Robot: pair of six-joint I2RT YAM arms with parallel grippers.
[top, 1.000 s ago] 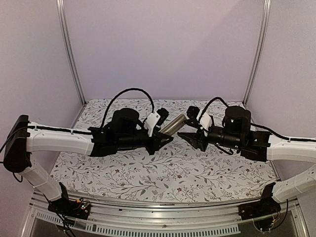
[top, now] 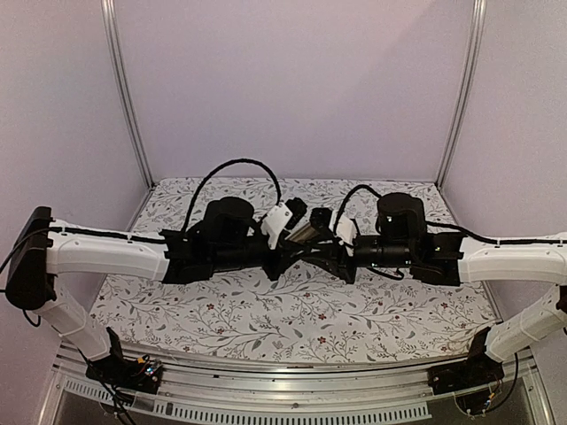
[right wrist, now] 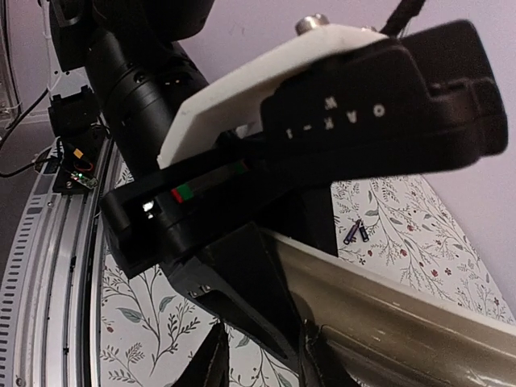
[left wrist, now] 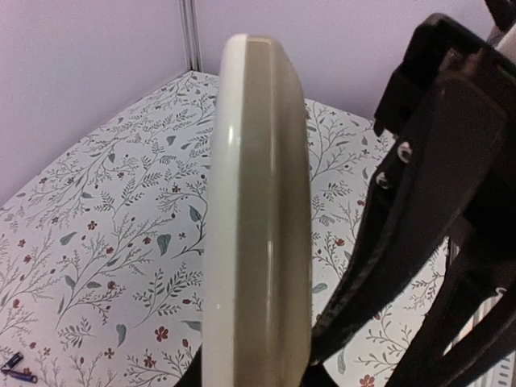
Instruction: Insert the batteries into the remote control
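Note:
The remote control [left wrist: 258, 210], pale with a grey-beige face, is held up off the table, tilted. My left gripper [top: 291, 255] is shut on its lower end; in the left wrist view that grip is at the bottom edge. My right gripper is part open, with a gap between its fingertips and nothing in it. One right fingertip overlaps the remote's near edge in the right wrist view; I cannot tell whether they touch. Two small dark batteries lie on the table, and show again as batteries [left wrist: 18, 368] at the left wrist view's lower left.
My two wrists almost meet over the table's middle, leaving little room between them. The flower-patterned tabletop [top: 266, 323] is bare in front of them. Light walls close off the back and sides, and a metal rail [top: 283, 379] runs along the front.
My right gripper has moved left, closing the space to the remote, and now partly covers it from above. The left arm has stayed nearly still with the remote in its grip.

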